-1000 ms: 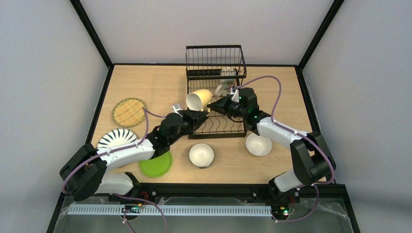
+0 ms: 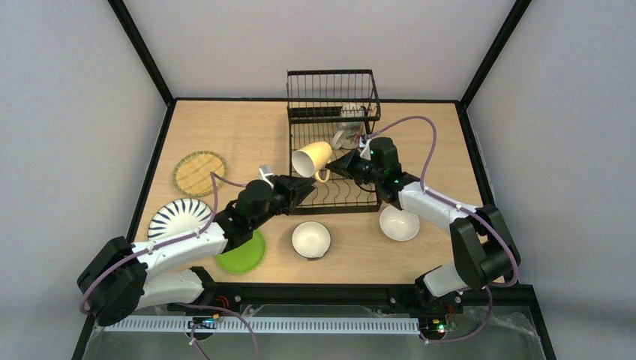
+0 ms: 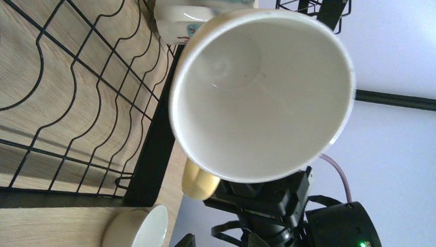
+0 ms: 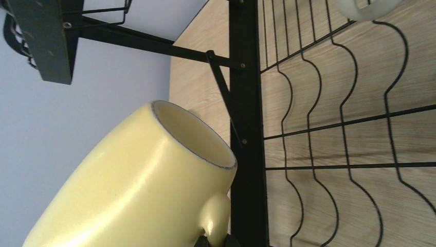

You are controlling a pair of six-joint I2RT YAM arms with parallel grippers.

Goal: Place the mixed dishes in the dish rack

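A yellow mug (image 2: 312, 158) with a white inside is held tilted above the black dish rack (image 2: 334, 210), its mouth toward the left arm. My right gripper is shut on its handle, seen at the bottom of the right wrist view. My left gripper is empty, its two fingertips apart, and in the top view it sits just below and left of the mug, clear of it. Behind, a white patterned mug (image 2: 347, 135) lies in the rack. Two white bowls (image 2: 311, 239) (image 2: 399, 223) stand on the table in front.
At the left lie a woven yellow plate (image 2: 199, 173), a white plate with dark stripes (image 2: 178, 218) and a green plate (image 2: 243, 255), the last two partly under the left arm. The rack's upper tier (image 2: 330, 73) rises at the back. Table right of the rack is bare.
The left gripper has let go of the mug's handle side and drawn away left and toward the front. The mug has shifted slightly to the right with the right gripper, its handle now showing.
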